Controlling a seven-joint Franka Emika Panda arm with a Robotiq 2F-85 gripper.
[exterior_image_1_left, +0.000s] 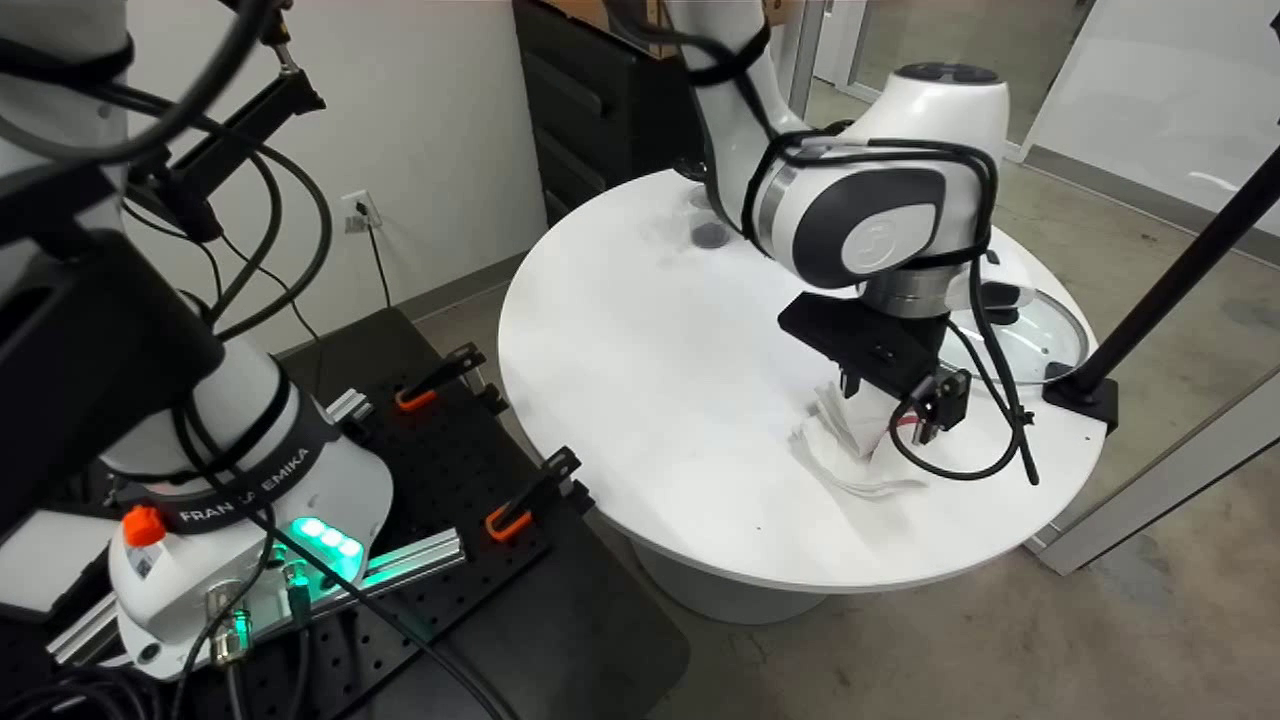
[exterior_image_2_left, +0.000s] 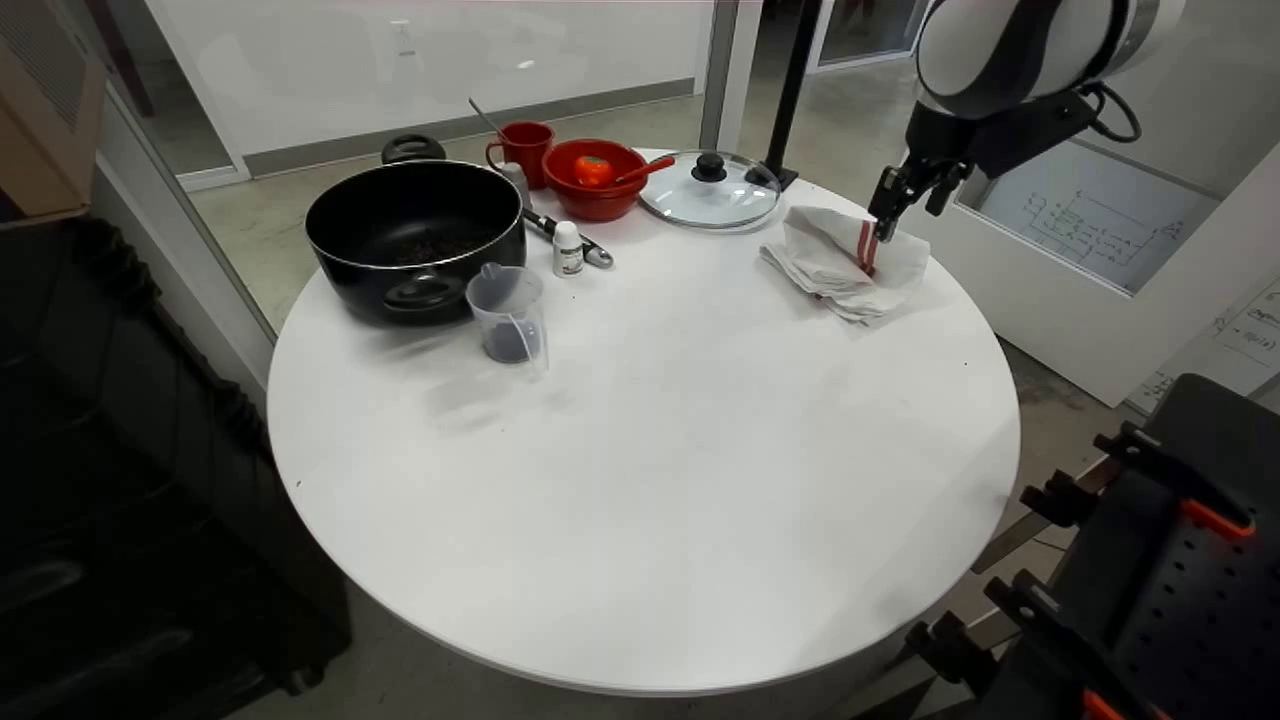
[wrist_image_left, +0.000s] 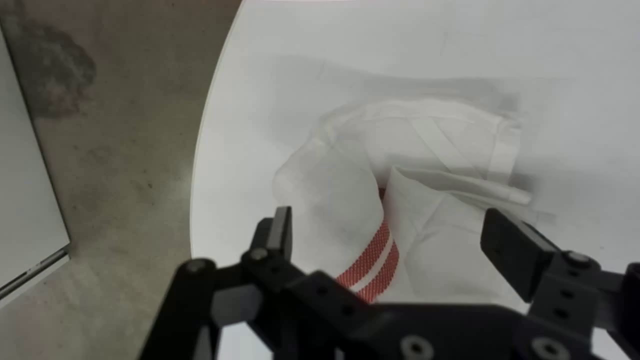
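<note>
A crumpled white cloth with red stripes (wrist_image_left: 444, 240) lies on the round white table (exterior_image_2_left: 648, 480), close to the table's edge. My gripper hangs over the cloth, open, its two fingers wide apart and the striped fold showing between them in the wrist view. In exterior view 2 the gripper (exterior_image_2_left: 908, 206) appears above the cloth's back edge. Exterior view 1 has the gripper (exterior_image_1_left: 885, 410) covering part of the cloth (exterior_image_1_left: 840, 450). Whether the fingertips touch the fabric I cannot tell.
A glass lid (exterior_image_2_left: 710, 198) lies beside the cloth, near a black pole (exterior_image_2_left: 794, 90). Further along stand a red bowl (exterior_image_2_left: 573, 192) with a tomato (exterior_image_2_left: 593, 172), a red mug (exterior_image_2_left: 528, 146), a black pot (exterior_image_2_left: 360, 270), a white bottle (exterior_image_2_left: 567, 250) and a clear measuring cup (exterior_image_2_left: 504, 314). The table's middle is clear.
</note>
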